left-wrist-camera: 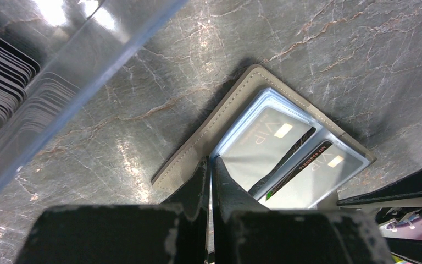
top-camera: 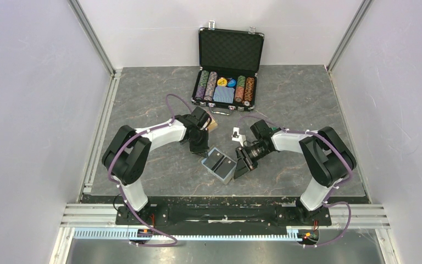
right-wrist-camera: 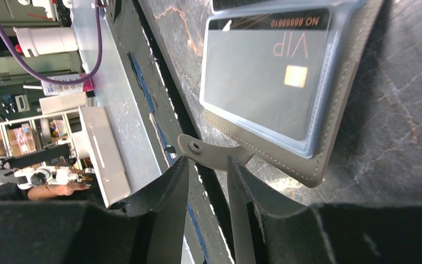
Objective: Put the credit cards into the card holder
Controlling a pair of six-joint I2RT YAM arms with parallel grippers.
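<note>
The card holder lies open between the two grippers, beige with stitched edges. Its clear sleeves contain two dark VIP cards, one nearer my left fingers and one farther away. My left gripper is shut on the near edge of the sleeve. At the opposite end, my right gripper has its fingers apart, in front of the beige snap strap. The strap passes just beyond the fingertips, and no grip on it shows. In the right wrist view, one card lies flat within its sleeve.
A clear box with a stack of striped-edged cards stands beside the holder in the left wrist view. An open poker chip case is at the back. Grey marble tabletop is free to the right.
</note>
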